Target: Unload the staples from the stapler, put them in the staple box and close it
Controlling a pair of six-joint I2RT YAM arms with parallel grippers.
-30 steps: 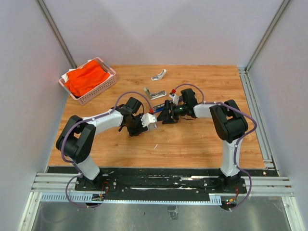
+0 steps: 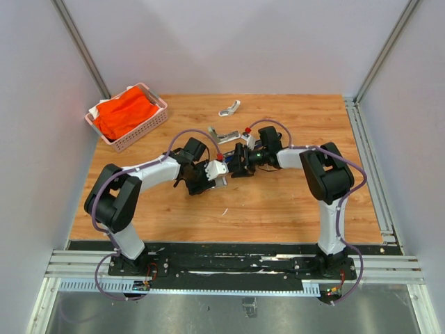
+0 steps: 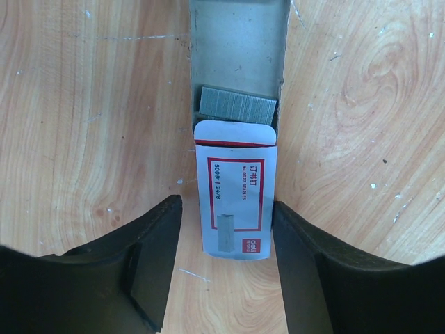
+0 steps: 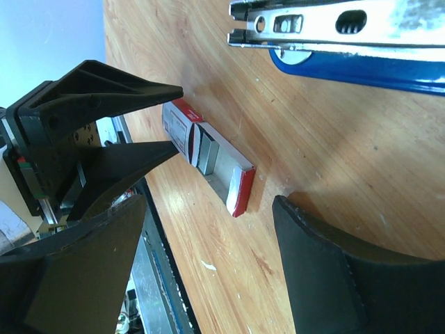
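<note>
A small staple box (image 3: 236, 188) lies on the wood, its tray (image 3: 238, 49) slid out with staple strips (image 3: 236, 104) inside. My left gripper has its fingers at the box's cover and, in the right wrist view, on either side of its near end; it appears shut on it. My right gripper stands open, empty, with the tray in view beyond it. A blue stapler (image 4: 368, 67) with its metal channel exposed lies above, at the top right of the right wrist view.
A pink basket (image 2: 139, 132) with orange cloth stands at the back left. Light-coloured objects (image 2: 229, 110) lie behind the grippers. The front of the table (image 2: 278, 216) is mostly clear.
The left arm has shifted slightly to the right over the last second. The right arm has shifted slightly to the left and toward the back.
</note>
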